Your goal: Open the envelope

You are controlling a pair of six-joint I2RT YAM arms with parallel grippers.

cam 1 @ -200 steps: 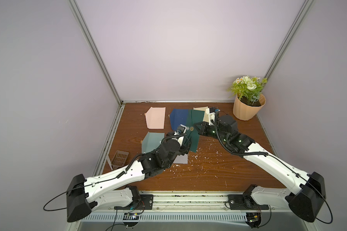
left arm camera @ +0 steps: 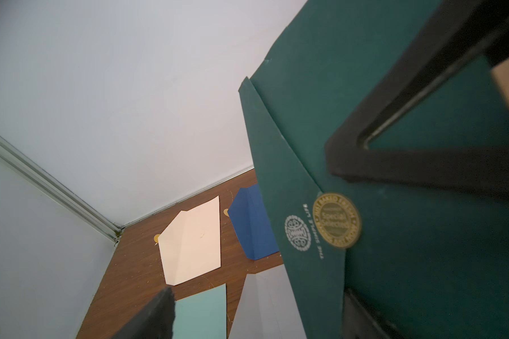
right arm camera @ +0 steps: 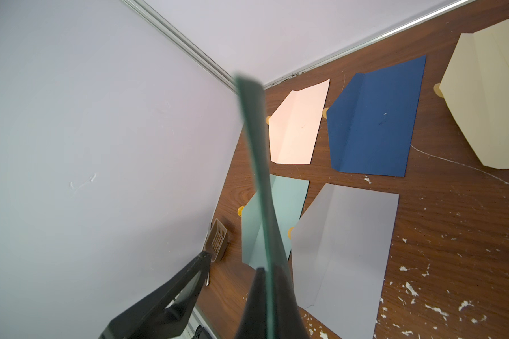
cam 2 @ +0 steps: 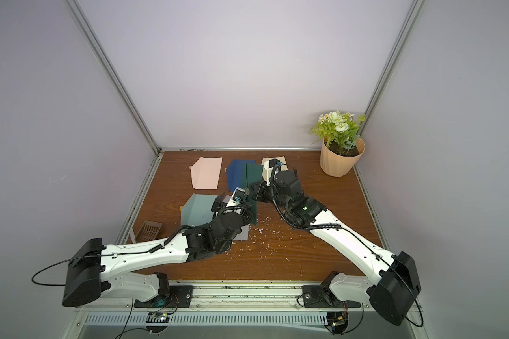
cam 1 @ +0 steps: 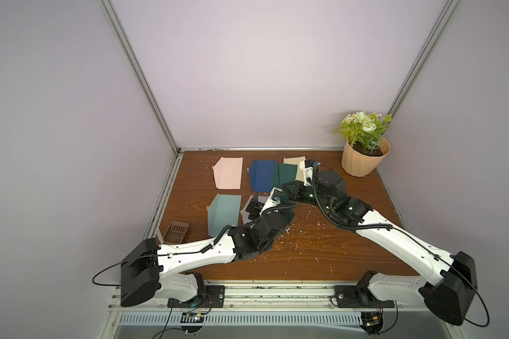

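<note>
A dark green envelope point(left arm camera: 299, 175) hangs upright above the table, its flap and round gold seal point(left arm camera: 337, 220) facing the left wrist camera. My right gripper is shut on it; from the right wrist view the envelope is a thin edge-on strip between the fingers. My left gripper is open at the flap's lower part, with one finger point(left arm camera: 152, 319) out to the left and the other at the flap's edge under the seal. Whether that finger touches the paper or sits under the flap, I cannot tell. The gold seal still lies at the flap's edge.
Several envelopes lie on the table, among them a pink one point(right arm camera: 299, 124), a blue one point(right arm camera: 379, 121) and a lilac-grey one point(right arm camera: 347, 254). A potted plant point(cam 1: 366, 152) stands back right, a small basket point(cam 1: 176, 232) at left. The front right side of the table is clear apart from scraps.
My left arm has moved right and in toward the green envelope, its gripper now covering the seal in the top left view. The right arm and the envelope have barely shifted.
</note>
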